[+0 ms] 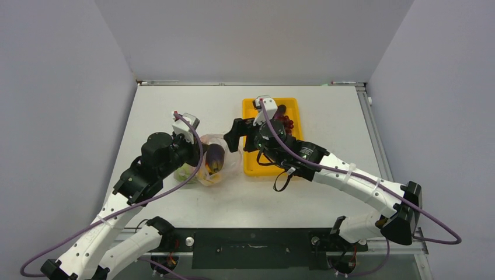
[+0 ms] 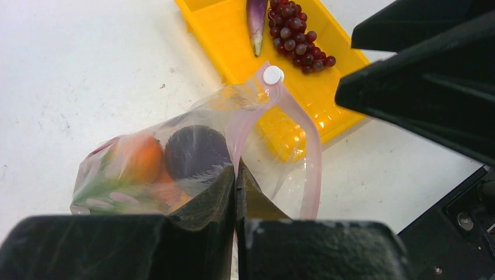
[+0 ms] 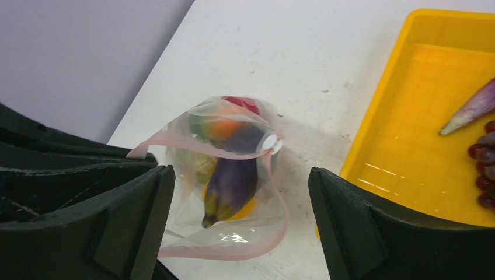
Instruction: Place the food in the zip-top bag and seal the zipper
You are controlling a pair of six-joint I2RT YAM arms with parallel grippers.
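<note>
My left gripper is shut on the pink rim of the clear zip top bag (image 3: 274, 239). The bag lies with its mouth wide and its white slider (image 2: 272, 74) at one corner. Inside, a dark eggplant (image 3: 230, 186) rests near the opening, with orange, green and yellow food behind it. My right gripper is open and empty, held above and beyond the bag mouth near the tray's left edge. A slender purple eggplant (image 2: 255, 23) and a bunch of red grapes (image 2: 295, 35) lie in the yellow tray (image 3: 403, 157).
Right of the bag, the tray is partly covered by my right arm (image 1: 303, 154) in the top view. White table (image 1: 333, 122) is bare to the right of the tray and in front of the bag. Grey walls close in the sides.
</note>
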